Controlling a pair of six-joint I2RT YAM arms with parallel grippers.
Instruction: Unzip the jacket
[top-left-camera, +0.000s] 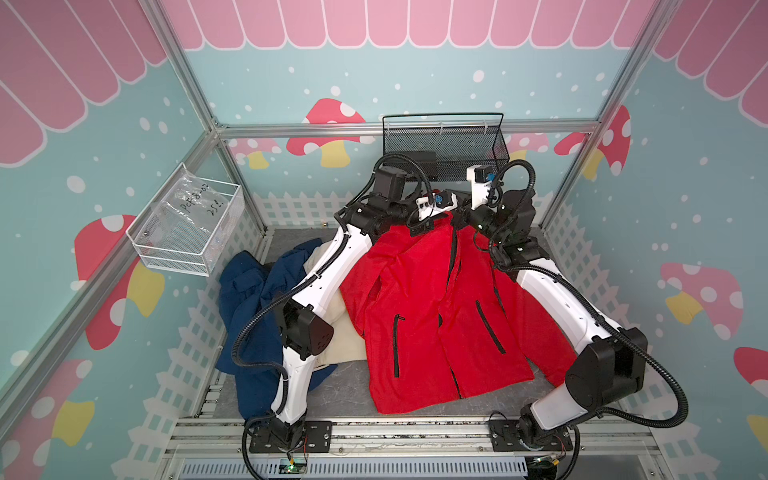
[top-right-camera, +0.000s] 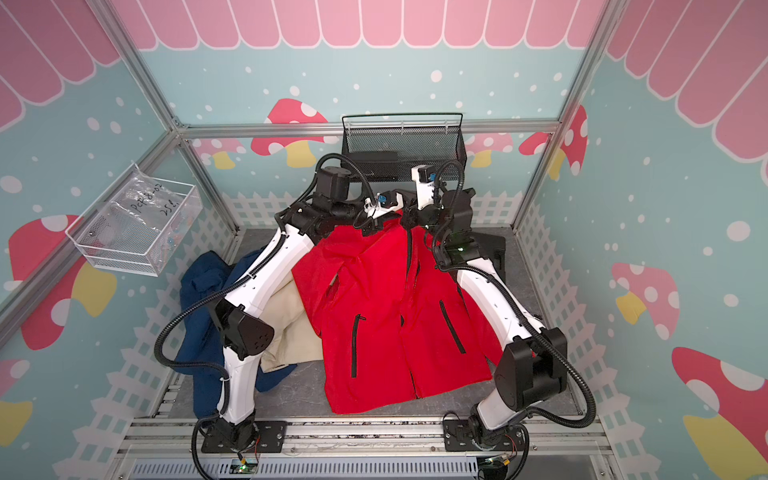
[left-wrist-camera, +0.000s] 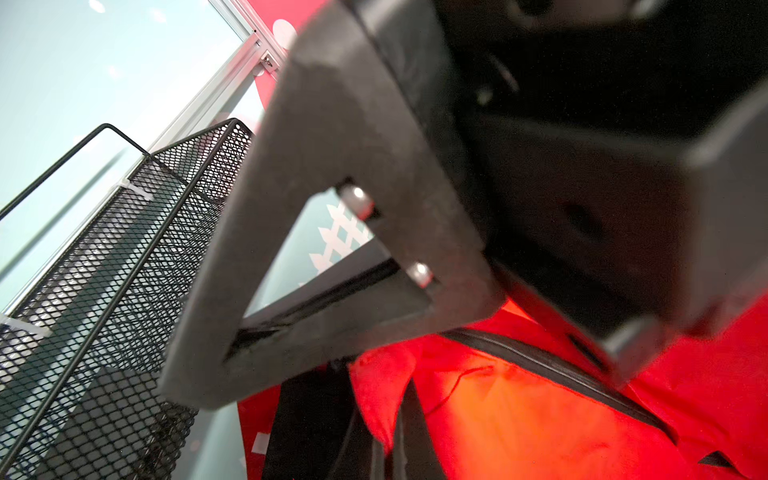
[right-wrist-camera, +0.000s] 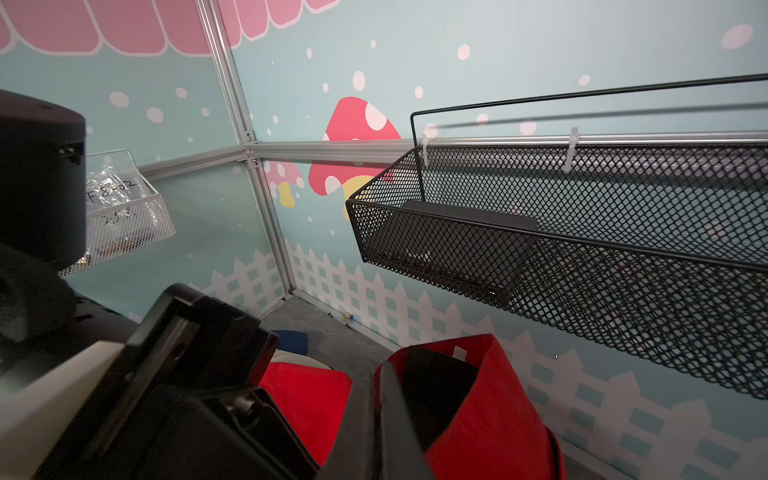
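Observation:
A red jacket (top-left-camera: 416, 320) lies front up, its black zipper (top-left-camera: 453, 260) running down the middle and closed up to near the collar. At the collar both grippers meet, close together. My left gripper is shut with red cloth running in between its fingers. My right gripper is shut, its fingers upright beside the raised red collar (right-wrist-camera: 504, 416), which shows a black inside and a small pale tag. Nothing shows clearly between the right fingers. The zipper slider is hidden by the grippers.
Behind the collar, a black mesh basket (top-right-camera: 404, 148) hangs on the rear rail, close to both wrists. Blue clothing (top-left-camera: 248, 320) and cream cloth (top-left-camera: 345, 340) lie to the left. A white wire basket (top-left-camera: 188, 232) hangs on the left wall.

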